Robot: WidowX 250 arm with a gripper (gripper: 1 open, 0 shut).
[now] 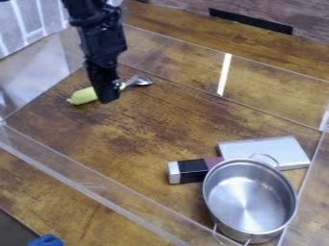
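My gripper (pixel 103 88) hangs at upper left, directly over a yellow-green elongated object (pixel 83 96), partly hiding it; it looks shut, and I see nothing clearly held. A silver utensil end (pixel 137 83) shows just right of the gripper, on the wooden surface.
A steel pot (pixel 249 200) stands at lower right, with a silver rectangular slab (pixel 264 152) behind it and a black-and-white block (pixel 189 171) to its left. Clear panels border the work area. The middle is free. A blue object (pixel 45 239) sits at lower left.
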